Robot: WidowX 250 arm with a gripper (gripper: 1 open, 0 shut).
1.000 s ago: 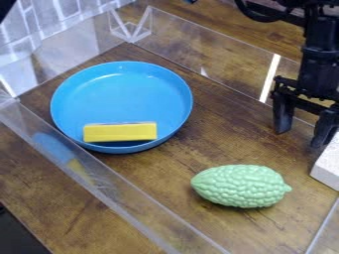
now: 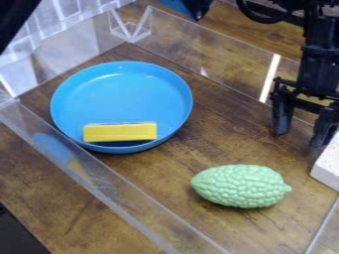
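My black gripper (image 2: 302,125) hangs at the right edge, low over the wooden board beside a white object, its fingers spread apart with no object visible between them. A blue plate (image 2: 122,93) lies at the left with a yellow block (image 2: 119,132) on its front part. A pale green bumpy bitter-melon-like object (image 2: 241,187) lies on the wood at the front, below and left of my gripper.
A white object (image 2: 328,166) sits at the right edge under the gripper. Clear plastic walls border the wooden work area (image 2: 159,184). The middle, between plate and gripper, is clear.
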